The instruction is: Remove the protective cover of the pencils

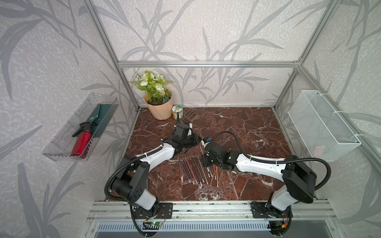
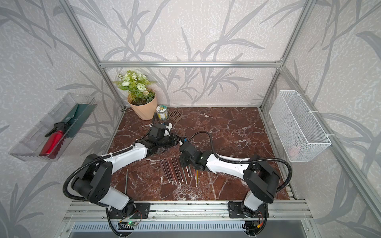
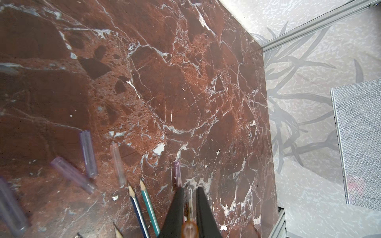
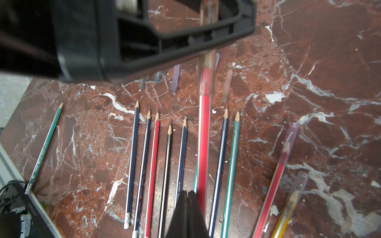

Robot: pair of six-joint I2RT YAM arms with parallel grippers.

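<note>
In the right wrist view a red pencil (image 4: 204, 138) hangs above the row, its tip inside a clear cap (image 4: 207, 75). My left gripper is shut on that cap, whose round end shows between its fingers in the left wrist view. My right gripper has its fingers together with nothing between them; the red pencil passes just to their right, outside them. On the table at right lie a capped red pencil (image 4: 273, 174) and a capped yellow pencil (image 4: 291, 204).
Several uncapped pencils, including a navy one (image 4: 132, 166), lie below my right gripper. Loose clear and purple caps (image 3: 88, 152) rest nearby on the marble table (image 3: 158, 99). A potted plant (image 1: 154, 89) and mesh basket (image 1: 323, 123) stand clear of both arms.
</note>
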